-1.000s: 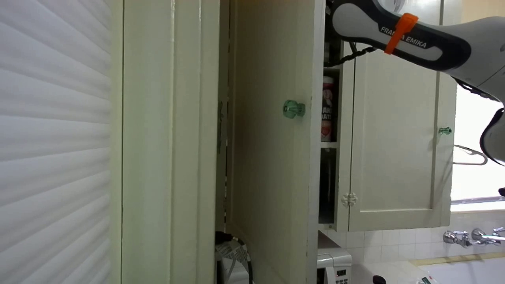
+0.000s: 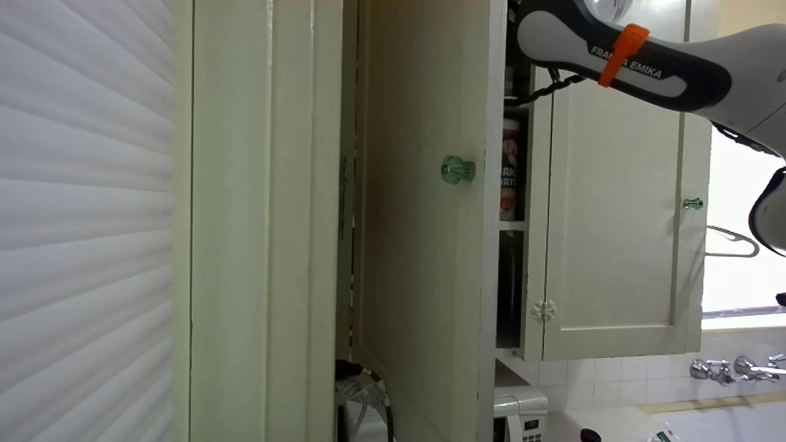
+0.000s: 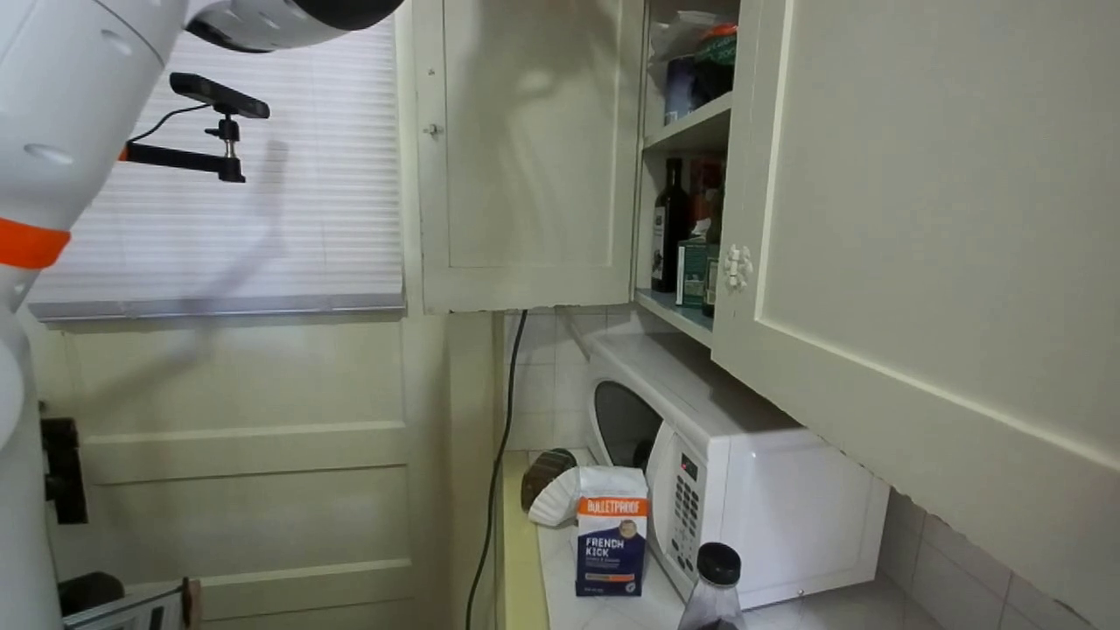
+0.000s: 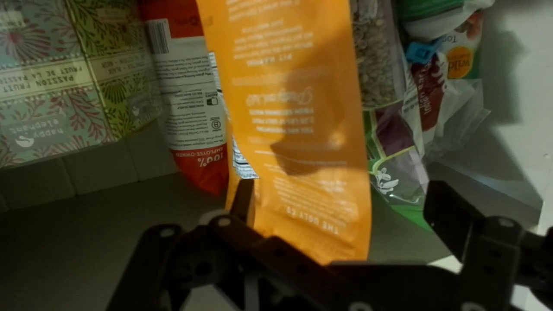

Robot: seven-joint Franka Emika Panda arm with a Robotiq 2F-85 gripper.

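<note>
In the wrist view, my gripper is open, its two dark fingers wide apart. Between and beyond them stands an orange pouch (image 4: 306, 124) with its printed back towards me; a shadow falls across it. The left finger overlaps the pouch's lower left edge, and I cannot tell whether they touch. The right finger is clear of the pouch, with a gap between. Both exterior views leave the gripper out of sight; the arm (image 2: 656, 70) reaches towards the open cupboard in exterior view 1.
Left of the pouch are a red-and-white bag (image 4: 194, 98) and a patterned tea box (image 4: 52, 88). A clear bag of grains (image 4: 376, 57) crowds its right side. The cupboard door (image 2: 427, 243) stands open. Below the cupboard sits a microwave (image 3: 756, 472), with a coffee bag (image 3: 611, 535) before it.
The arm in exterior view 1 has barely shifted. The cupboard door stays where it was.
</note>
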